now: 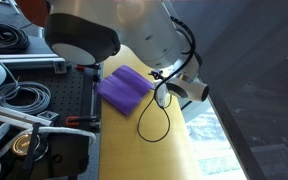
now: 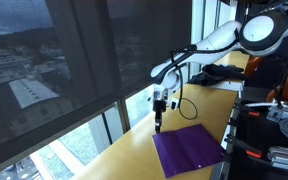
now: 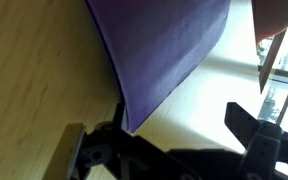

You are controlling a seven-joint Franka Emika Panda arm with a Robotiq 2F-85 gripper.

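A purple cloth [image 2: 188,152] lies flat on the wooden table, one corner pointing toward my gripper [image 2: 163,127]. From the side it shows as a purple square [image 1: 125,90] below the arm. In the wrist view the cloth [image 3: 159,45] fills the upper middle, its near corner close to the left finger [image 3: 82,150]. My gripper is open, its fingers wide apart and no cloth held. How high the fingertips are above the table is hard to tell.
A black cable [image 1: 167,125] loops beside the arm over the table. Tools and coiled cables [image 1: 26,97] sit on the dark cart at the table's edge. Bare wood [image 2: 134,160] lies around the cloth, and a window with a dark blind [image 2: 44,70] runs behind.
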